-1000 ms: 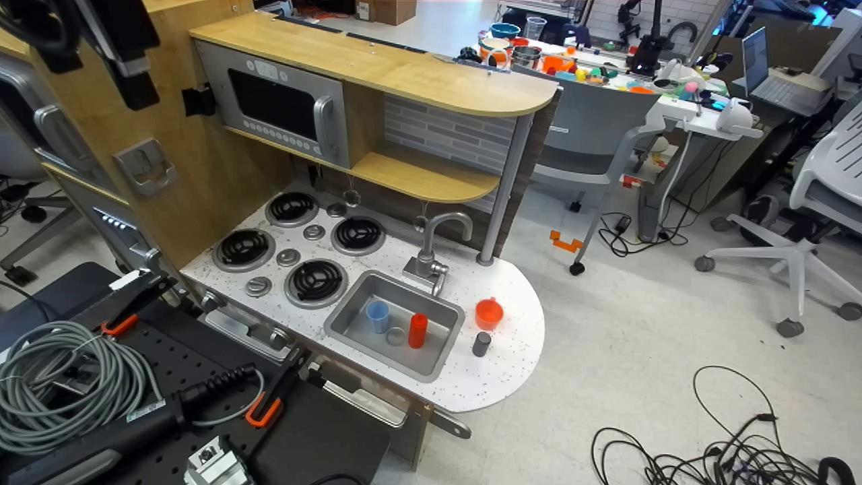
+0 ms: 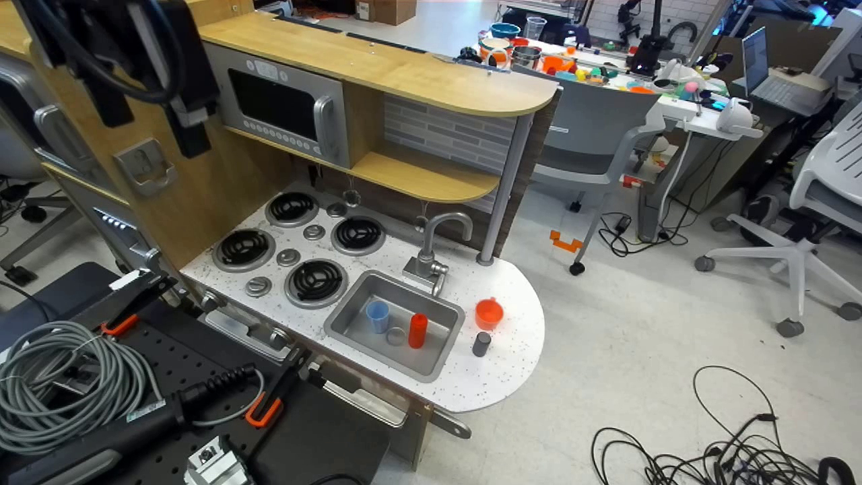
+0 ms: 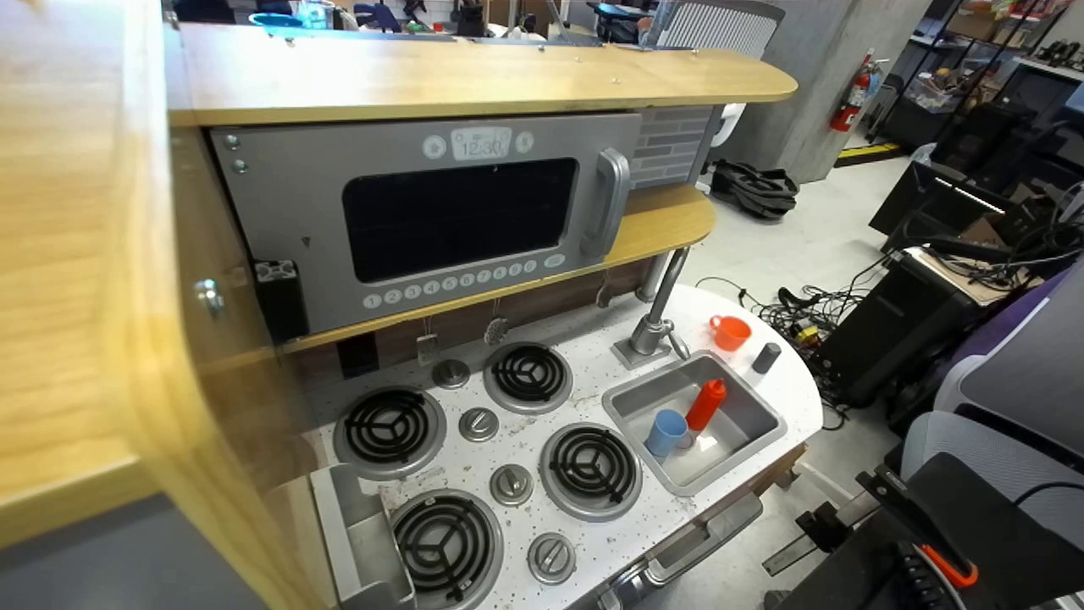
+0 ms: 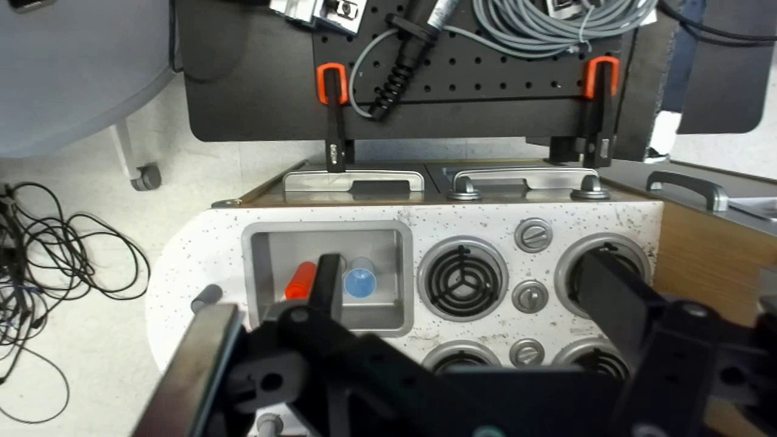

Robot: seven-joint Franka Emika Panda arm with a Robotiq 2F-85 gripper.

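Observation:
High at the upper left of exterior view 1 hangs my gripper [image 2: 153,132], well above the stove. It stands wide open in the wrist view, its two black fingers [image 4: 615,298] far apart with nothing held between them. Inside the grey sink [image 2: 428,365] are a blue cup [image 2: 377,316], a red bottle [image 2: 417,331] and a small clear round item [image 2: 396,336]. On the white counter to the right of the sink, an orange cup [image 2: 489,314] and a dark grey cylinder [image 2: 481,344] sit close together.
A microwave [image 3: 467,213] with a wooden shelf [image 3: 666,219] overhangs the back of the counter. The faucet [image 2: 446,230] rises behind the sink. Several burners and knobs cover the stove area. Cables and clamps lie on the black board [image 2: 315,440].
My gripper has moved right and down in exterior view 1, now in front of the microwave's left edge. The objects in the sink and on the counter have not moved.

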